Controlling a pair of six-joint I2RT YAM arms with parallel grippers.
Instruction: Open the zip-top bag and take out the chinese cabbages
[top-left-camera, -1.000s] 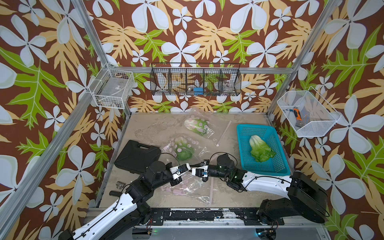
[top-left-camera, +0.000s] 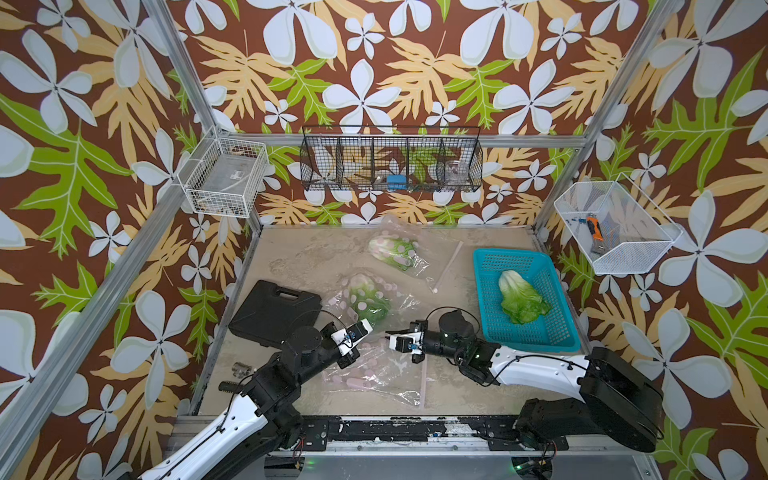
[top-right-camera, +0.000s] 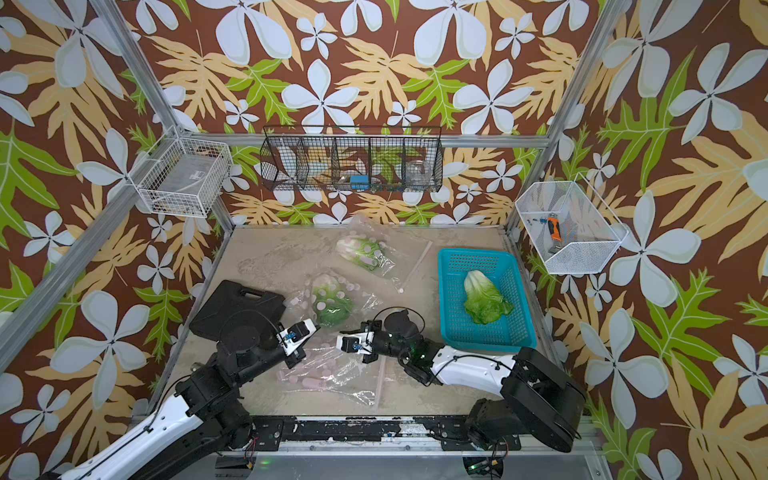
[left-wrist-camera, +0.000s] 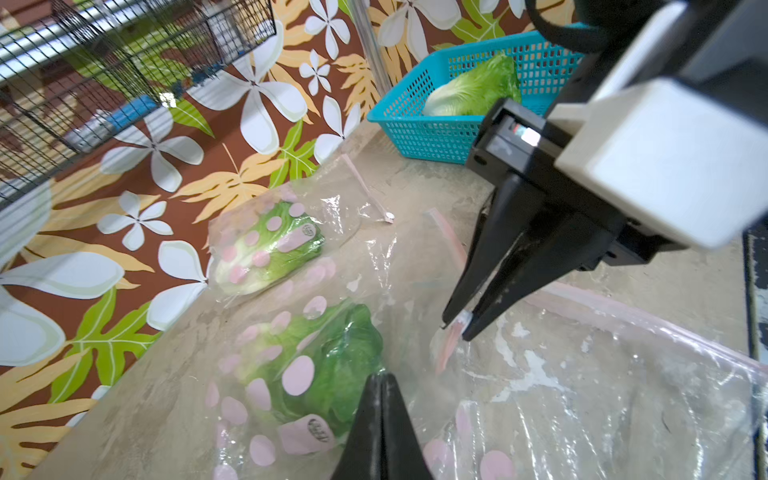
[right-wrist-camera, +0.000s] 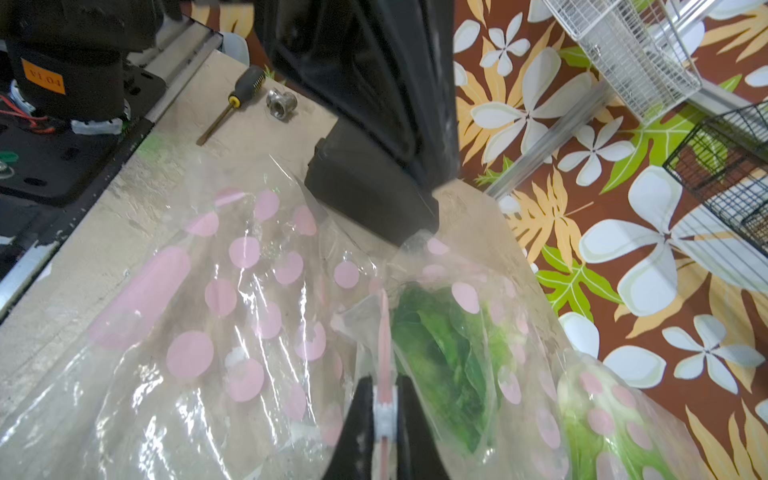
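Note:
A Chinese cabbage lies inside a clear, pink-dotted zip bag mid-table. My right gripper is shut on that bag's pink zip edge, with a small white piece, seemingly the zip slider, between its fingers. To the left, my left gripper is shut above the bag, and nothing shows between its fingers. Farther back rests a second bagged cabbage. A bare cabbage sits in the teal basket on the right. How far the held bag is open, I cannot tell.
A flat, empty-looking dotted bag covers the front middle. The black case stands at the left, with a screwdriver and a metal fitting nearby. Some table is bare at back left.
My left gripper has drawn back to the left, and my right gripper has shifted slightly right. The gap between them is wider. Both bagged cabbages lie where they were.

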